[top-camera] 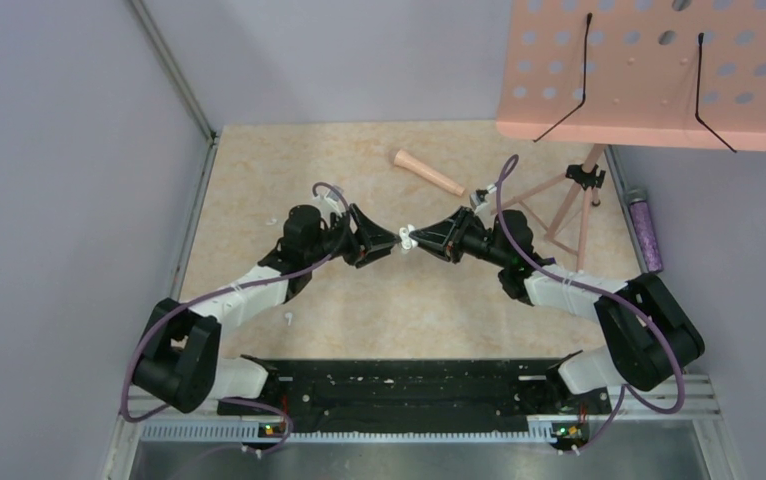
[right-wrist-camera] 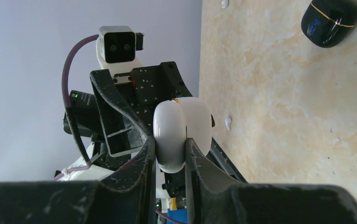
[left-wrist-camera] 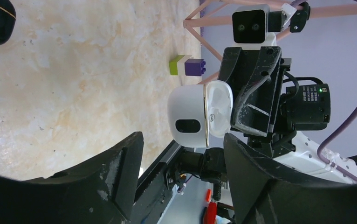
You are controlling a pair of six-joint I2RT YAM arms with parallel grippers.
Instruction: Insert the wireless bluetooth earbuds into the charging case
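Note:
A white charging case (top-camera: pixel 408 240) is held upright-lidded in my right gripper, whose fingers are shut on it; in the left wrist view the case (left-wrist-camera: pixel 188 114) shows its lid side with a pale inner face. My left gripper is part open, facing the case from the left, close to it with nothing between its fingers. Small white earbuds lie on the table: one earbud (top-camera: pixel 288 318) near the front left, and another at the right wrist view's top edge.
A black glossy case (right-wrist-camera: pixel 330 21) lies on the table under the arms, mostly hidden in the top view. A green and purple block (left-wrist-camera: pixel 193 66) shows in the left wrist view. A wooden cylinder (top-camera: pixel 427 170) lies at the back; a pink stand (top-camera: pixel 579 200) is at right.

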